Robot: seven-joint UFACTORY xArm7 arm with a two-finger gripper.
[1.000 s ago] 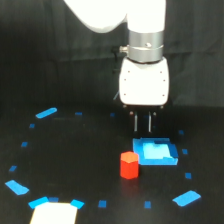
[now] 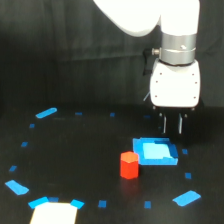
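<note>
My gripper [image 2: 173,124] hangs above the table, pointing down, its two thin dark fingers apart with nothing visible between them. Below the fingers and slightly left lies a blue tray [image 2: 144,158] with a pale, whitish-blue inside. A red block [image 2: 129,165] stands upright at the tray's front left corner; whether the two touch cannot be told. Clear dark space shows to the left of the fingers, and the block is lower and further left than they are.
A cream-coloured block [image 2: 53,214] is cut off by the bottom edge at the left. Blue tape strips, such as one at the right [image 2: 187,198] and one at the far left [image 2: 46,113], mark the black table. The table's left and middle are otherwise bare.
My gripper and arm have moved to the right, and the fingertips sit slightly lower in view. The red block, tray and cream block have stayed put.
</note>
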